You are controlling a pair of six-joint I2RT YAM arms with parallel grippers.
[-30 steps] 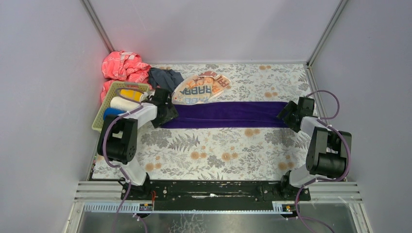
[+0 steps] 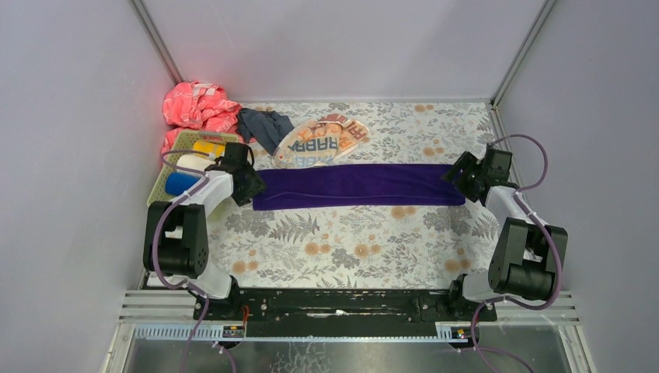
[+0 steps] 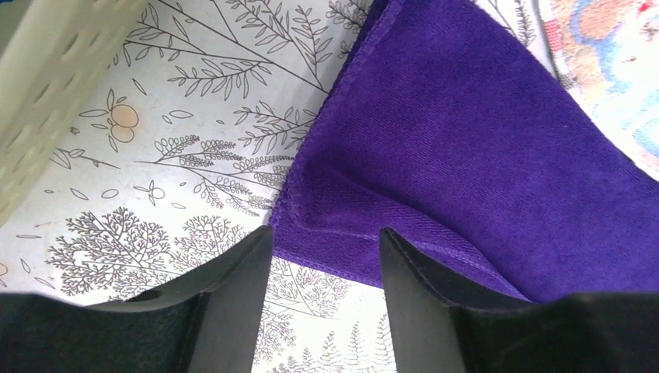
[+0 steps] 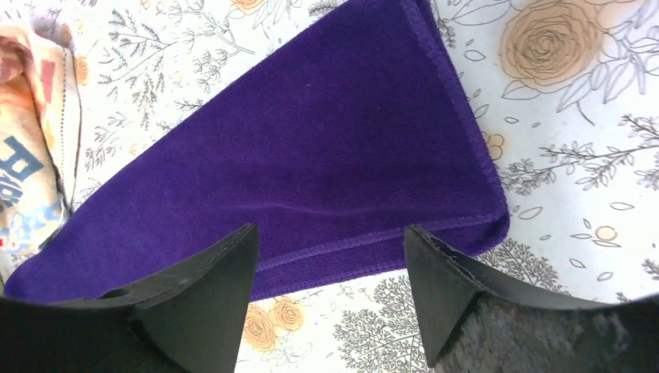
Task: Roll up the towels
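Observation:
A purple towel [image 2: 357, 185] lies folded into a long flat strip across the table, with a lower layer showing along its front edge. My left gripper [image 2: 259, 186] hovers at the strip's left end; in the left wrist view its fingers [image 3: 233, 291] stand apart over the front corner, where the upper layer is creased. At the right end is my right gripper [image 2: 452, 180]. Spread fingers [image 4: 435, 287] show in the right wrist view, above the front edge near the right corner, with nothing held between them.
A light green basket [image 2: 161, 190] on the left holds rolled towels in yellow, white and blue. Behind are a coral cloth [image 2: 198, 109], a grey cloth [image 2: 264, 127] and a printed cloth [image 2: 320, 140]. The patterned tabletop [image 2: 350, 249] is clear in front of the strip.
My left gripper has shifted left along the towel, and the strip's left end reaches slightly further left than before. The right gripper has moved only slightly.

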